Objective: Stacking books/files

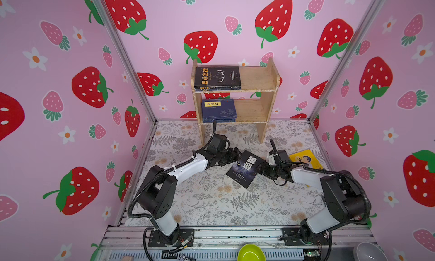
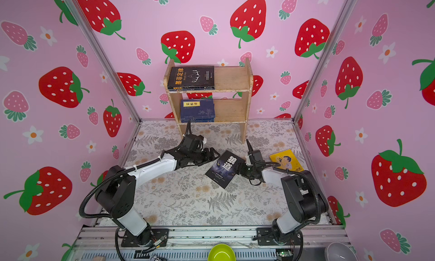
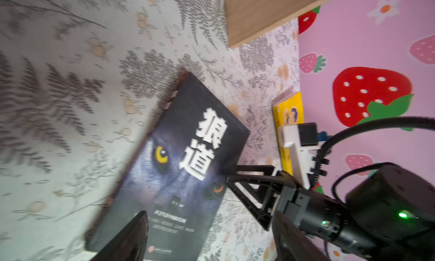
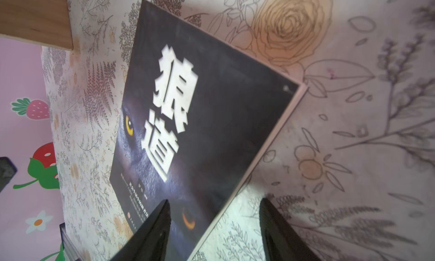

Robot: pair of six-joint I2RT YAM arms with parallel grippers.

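A dark book with white characters (image 1: pixel 245 169) lies flat on the patterned table, turned at an angle. My left gripper (image 1: pixel 236 154) stands open near the book's upper left side; its fingers (image 3: pixel 129 238) show at the bottom of the left wrist view, with the book beyond them. At the book's right edge is my right gripper. Its fingers are apart, one finger (image 4: pixel 156 233) over the cover side and the other over the bare table, with the pale page edge between them in view. Whether either touches the book I cannot tell.
The wooden shelf (image 1: pixel 256 107) stands behind, with black books (image 1: pixel 218 78) on top and blue books (image 1: pixel 219 110) below, both at its left; its right halves are empty. A yellow book (image 1: pixel 307 159) lies right, partly behind my right arm. Table in front is clear.
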